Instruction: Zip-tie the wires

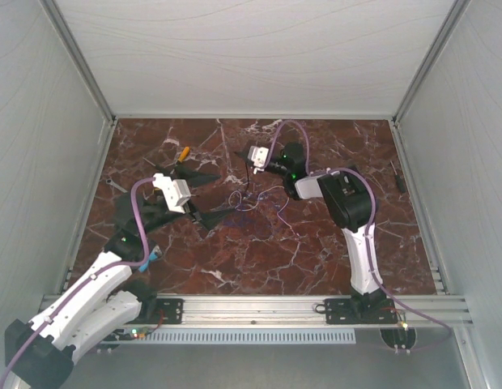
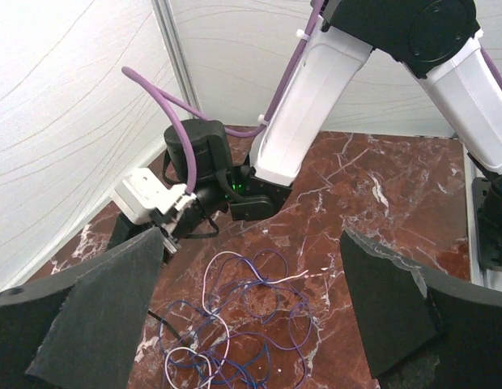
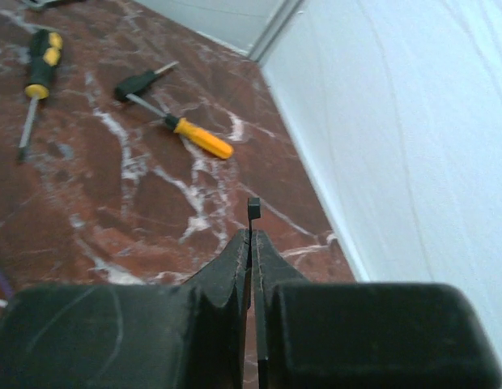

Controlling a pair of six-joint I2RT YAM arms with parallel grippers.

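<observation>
Tangled white, blue and purple wires [image 1: 259, 207] lie loosely on the marble table, seen also below my grippers in the left wrist view as a loose web [image 2: 235, 324]. My right gripper [image 1: 244, 156] is raised just behind the wires; in the right wrist view its fingertips [image 3: 267, 267] meet, with a thin dark strip standing up between them, probably a zip tie. In the top view a dark line hangs from it toward the wires. My left gripper [image 1: 220, 196] is open over the left side of the wires, with nothing between its fingers.
Screwdrivers, one yellow-handled [image 3: 202, 138] and one black and yellow [image 3: 40, 73], lie at the back left. A dark tool [image 1: 400, 180] lies at the far right. The front right of the table is clear. White walls enclose the table.
</observation>
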